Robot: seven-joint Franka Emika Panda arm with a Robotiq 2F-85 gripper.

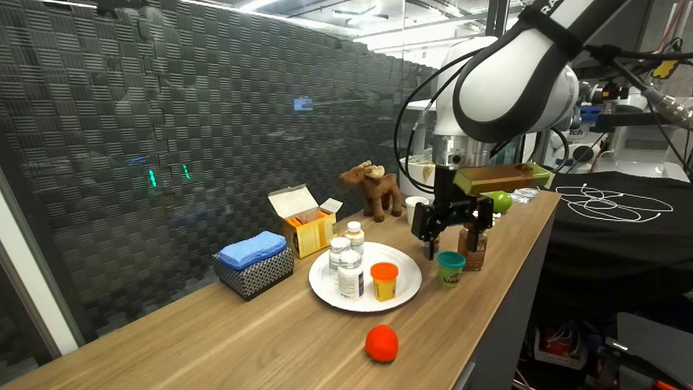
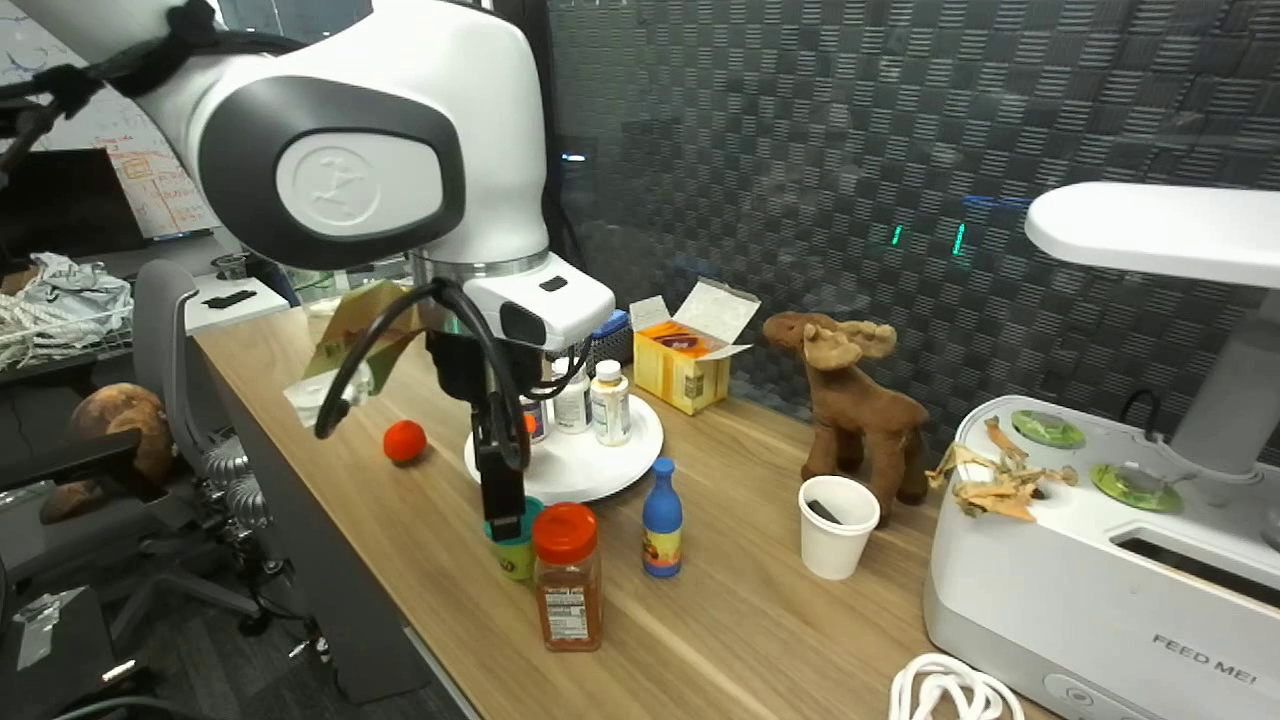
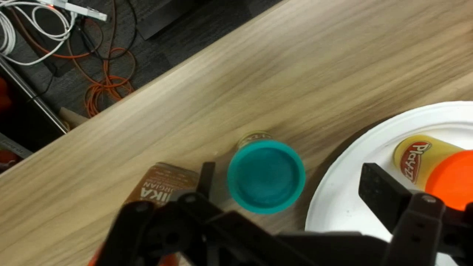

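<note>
My gripper [image 1: 452,237] is open above the table, its fingers spread apart with nothing held. Below it stands a green tub with a teal lid [image 3: 266,177], which the wrist view shows between the two fingers in the picture, on the table surface. A brown spice jar with a red lid [image 2: 566,578] is close beside the tub. The white plate [image 1: 325,289] carries several white bottles [image 1: 351,278] and a yellow tub with an orange lid [image 1: 384,282]. In the second exterior view the arm and gripper partly cover the plate and the teal-lidded tub.
A blue bottle [image 2: 662,518], a white cup [image 2: 836,528] and a toy moose [image 2: 858,402] stand toward the wall side. An open yellow box [image 1: 312,231] and a dark basket with blue cloth [image 1: 254,263] are behind the plate. The red ball [image 1: 381,343] lies at the front, with bare table around it.
</note>
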